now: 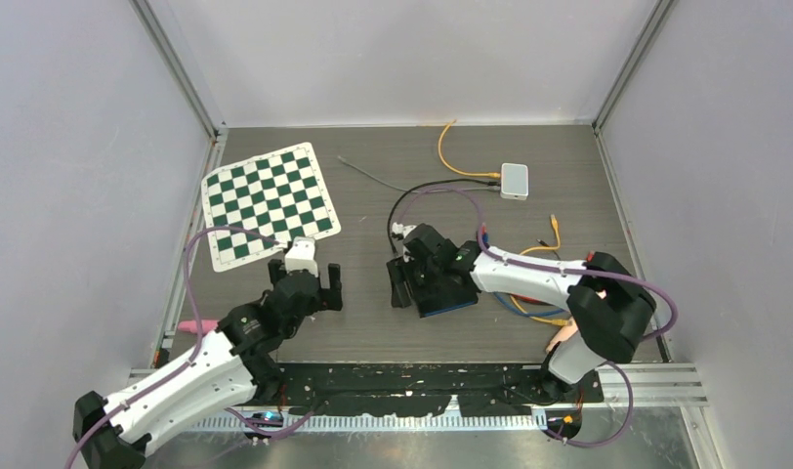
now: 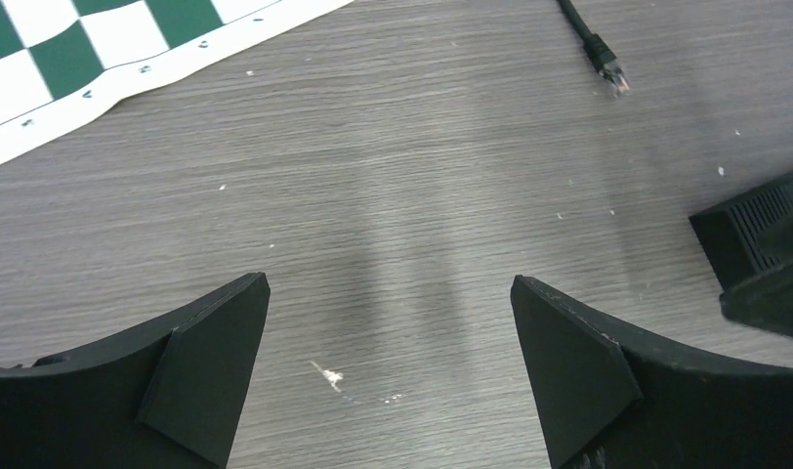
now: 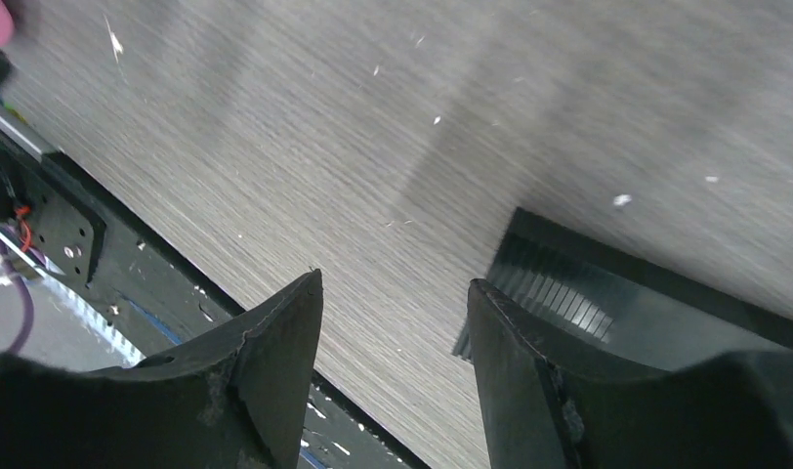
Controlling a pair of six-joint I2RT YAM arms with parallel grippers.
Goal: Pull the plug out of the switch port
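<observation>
The white switch [image 1: 515, 182] sits at the back right of the table, with a black cable [image 1: 422, 185], a yellow cable [image 1: 445, 154] and a grey cable [image 1: 371, 176] running to its left side. In the left wrist view the black cable's free plug [image 2: 605, 64] lies loose on the table. My right gripper is over the left end of the black box [image 3: 607, 293], well away from the switch. Its fingers stand apart with only table visible between them. At the left, near the chessboard, my left gripper is wide open and empty.
A chessboard sheet [image 1: 271, 205] lies at the back left. Blue cable [image 1: 510, 306] and other cables are partly hidden under the right arm. A pink object [image 1: 195, 326] lies at the left edge. Between the two grippers the table is bare.
</observation>
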